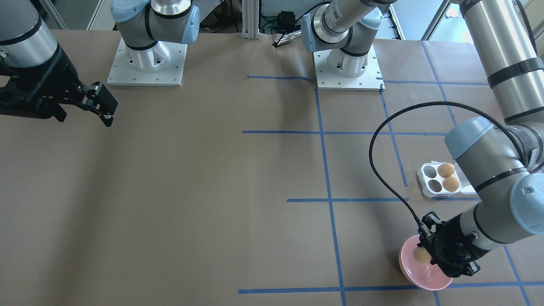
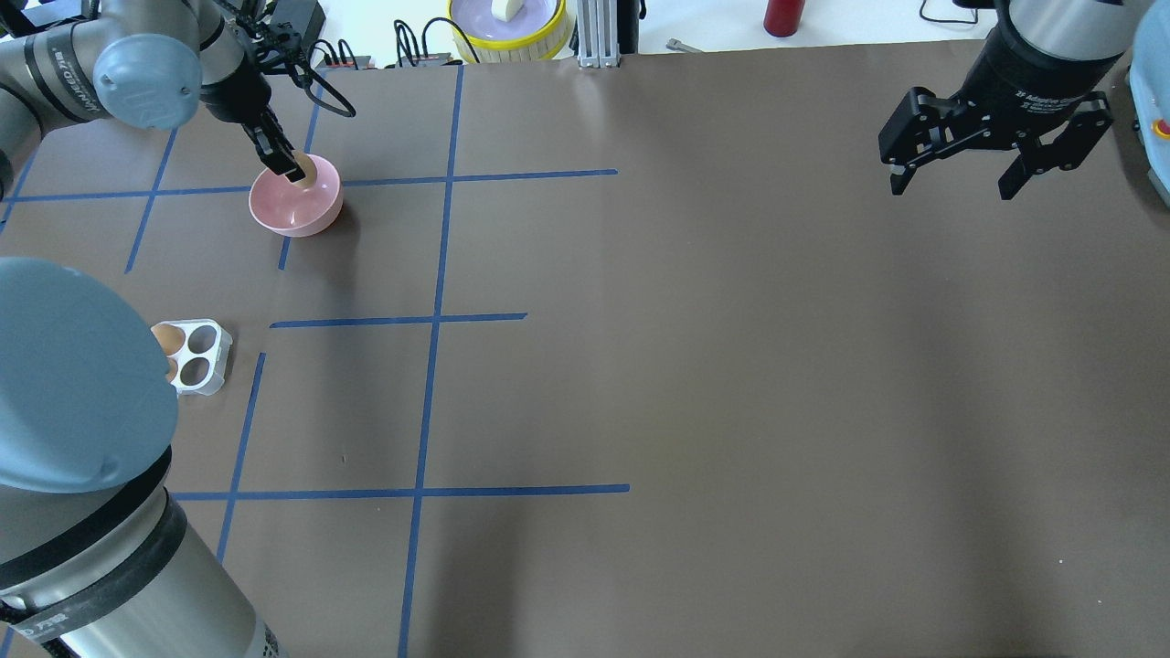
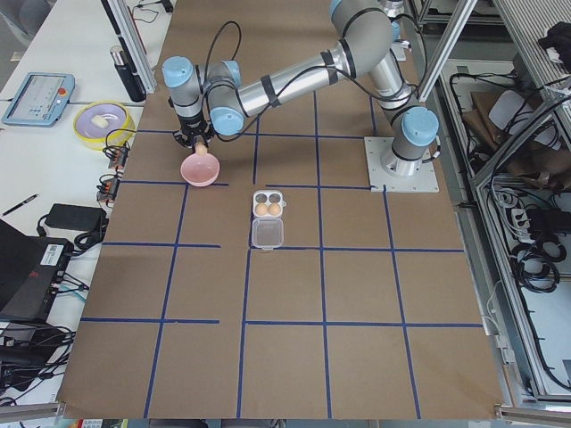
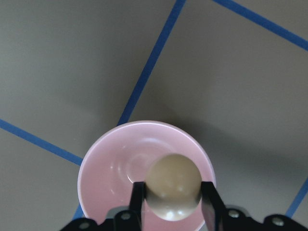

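A tan egg (image 4: 173, 187) is between the fingers of my gripper, which is shut on it, over the pink bowl (image 4: 108, 163). In the front view the gripper hangs at the bowl (image 1: 426, 275), partly hiding the egg (image 1: 421, 255). The top view shows the egg (image 2: 303, 170) at the bowl's upper part; whether it touches the bowl I cannot tell. The white egg carton (image 1: 429, 171) stands farther back, holding two eggs (image 3: 268, 209) with two empty cups, its clear lid (image 3: 267, 234) open.
Another black gripper (image 1: 86, 102) hangs at the left of the front view, well away. The two arms' bases (image 1: 148, 74) stand at the back. The middle of the taped table (image 2: 713, 362) is clear. A cable loops above my gripper.
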